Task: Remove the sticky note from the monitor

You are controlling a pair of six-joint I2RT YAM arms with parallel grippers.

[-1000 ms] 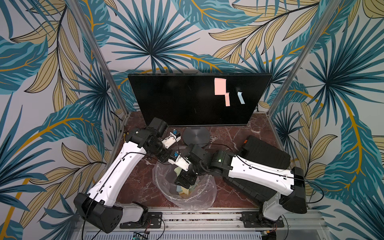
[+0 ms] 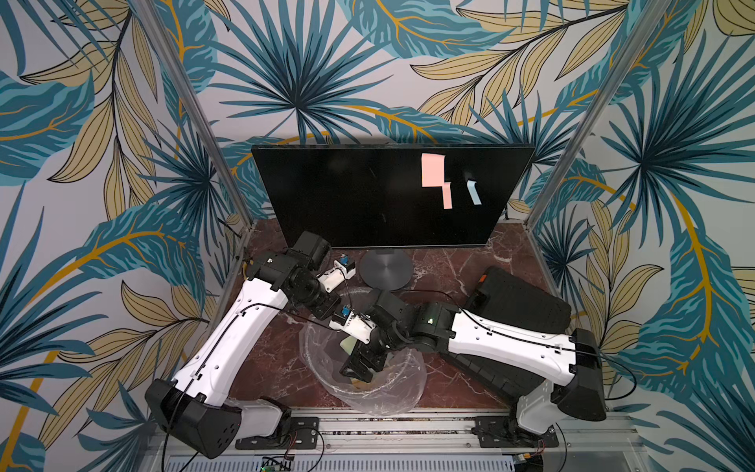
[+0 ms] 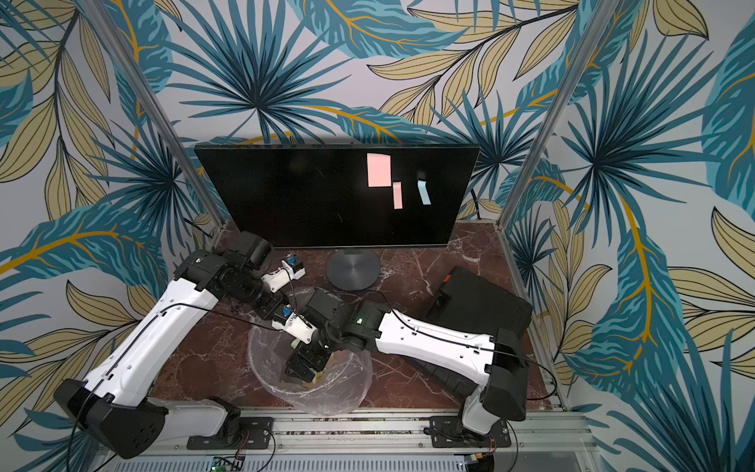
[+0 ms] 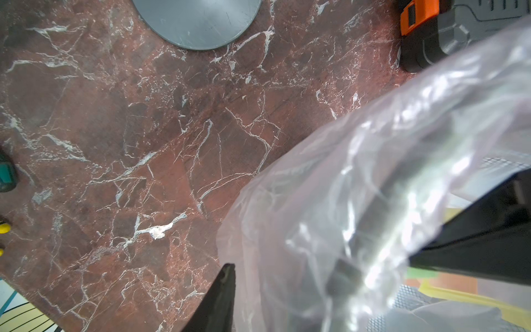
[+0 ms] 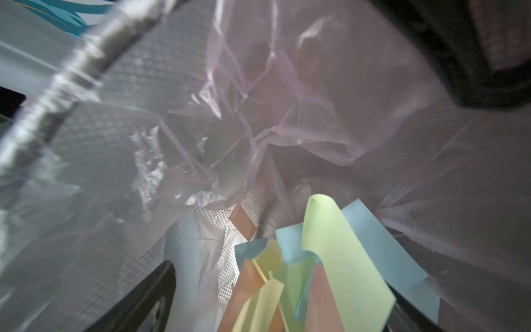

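Observation:
On the black monitor [image 2: 354,196] are a pink square note [image 2: 432,170], a narrow pink note [image 2: 446,196] and a narrow blue note [image 2: 473,192]. My left gripper [image 2: 330,303] is shut on the rim of a plastic-lined bin [image 2: 318,362], whose liner [image 4: 337,193] fills much of the left wrist view. My right gripper is open, down inside the bin among several coloured paper notes [image 5: 337,243]; whether any lies loosely between its fingers or beneath them is unclear.
A black case [image 2: 523,306] lies to the right, partly under the right arm. The monitor's round stand [image 2: 385,269] is behind the bin. Red marble table [image 2: 251,354] shows bare at the left.
My right arm came down and toward the front, deeper into the bin. The left arm and the notes on the monitor are unchanged.

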